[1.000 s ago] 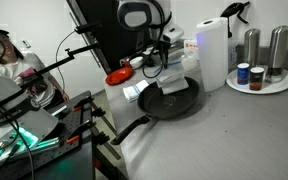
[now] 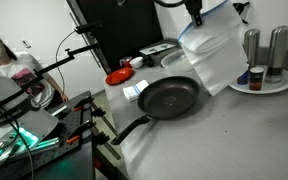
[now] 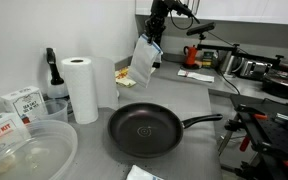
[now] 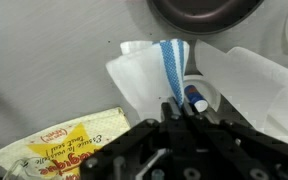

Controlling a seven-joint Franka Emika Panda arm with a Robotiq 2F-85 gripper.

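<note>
A white cloth with a blue stripe hangs from my gripper, which is shut on it. In exterior view 1 the cloth hangs above and to the right of the black frying pan, clear of the counter. Exterior view 2 has the cloth in the air beyond the pan, below my gripper. The pan looks empty, and only its edge shows at the top of the wrist view. In exterior view 1 the cloth covers most of the paper towel roll.
The paper towel roll stands behind the pan. A plate with spice jars and tall shakers is at the back right. A folded white cloth lies left of the pan. The front right counter is clear.
The cloth was down in the pan a second ago. My gripper has lifted it up and to the right in exterior view 1, away from the pan, which stayed put.
</note>
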